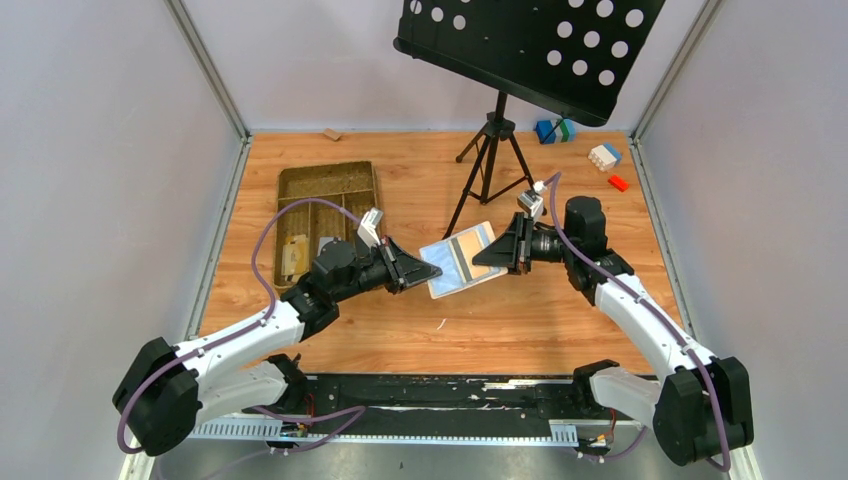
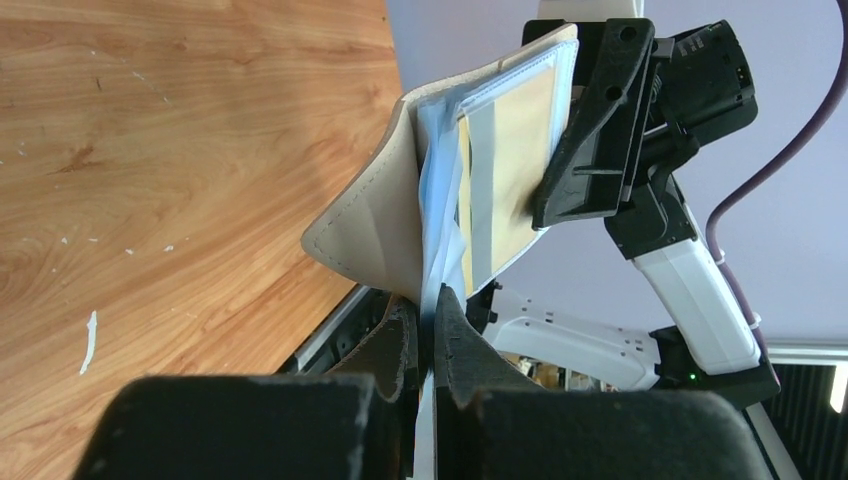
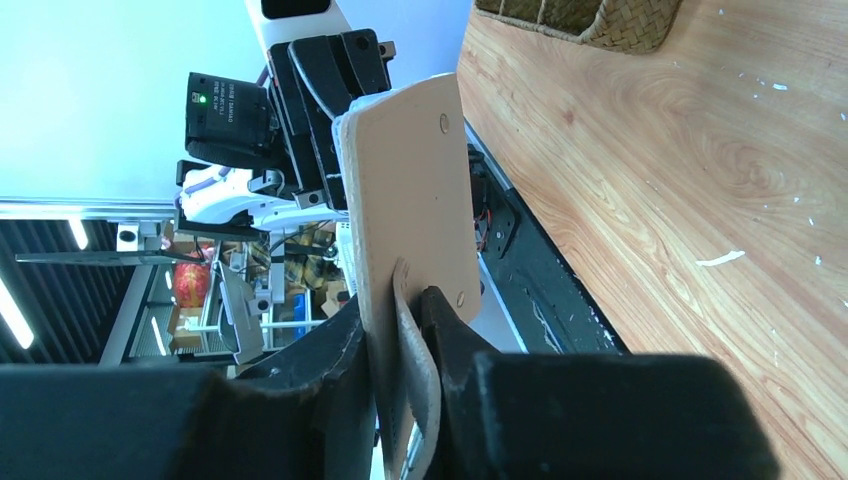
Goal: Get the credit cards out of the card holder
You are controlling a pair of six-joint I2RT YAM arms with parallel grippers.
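Between my two grippers, above the table, the beige card holder (image 1: 461, 262) is spread open. In the left wrist view its pale blue sleeve (image 2: 437, 205) runs down to my left gripper, which is shut on its thin edge. A tan card with a grey stripe (image 2: 518, 140) shows inside a sleeve. My right gripper has its fingers a little apart, around the holder's beige cover (image 3: 418, 190) and a bent flap (image 3: 415, 345); how firmly they press cannot be made out.
Left on the table stands a woven divided basket (image 1: 325, 180) with a yellowish item (image 1: 295, 257) in it. A black music stand (image 1: 490, 140) rises at the back. Toy blocks (image 1: 604, 156) lie back right. The front middle is mostly clear.
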